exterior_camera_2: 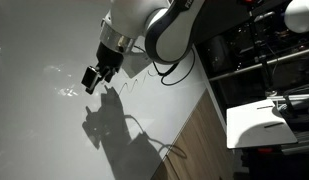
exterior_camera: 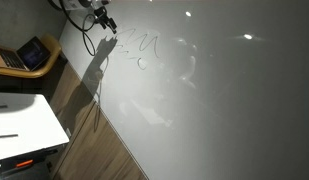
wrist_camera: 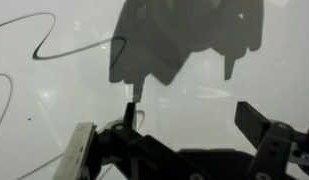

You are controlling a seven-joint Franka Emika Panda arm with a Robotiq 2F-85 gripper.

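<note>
A glossy white board [exterior_camera: 214,90] fills much of exterior view 1. Thin dark wavy pen lines [exterior_camera: 148,42] run across it close to my gripper [exterior_camera: 113,26]. The wrist view shows the gripper open, its two dark fingers [wrist_camera: 256,124] wide apart and only board surface between them. Curved pen strokes [wrist_camera: 69,54] lie mostly to the left in that view. A pale beige block edge [wrist_camera: 74,152] shows beside the left finger; what it is I cannot tell. Whether the fingertips touch the board is unclear.
The arm [exterior_camera_2: 149,38] casts a dark shadow [exterior_camera_2: 112,135] over the board. A wooden panel [exterior_camera: 104,150] borders it. A white table [exterior_camera: 24,125] and a laptop on a chair [exterior_camera: 29,55] stand off to one side. Much of the board is bare.
</note>
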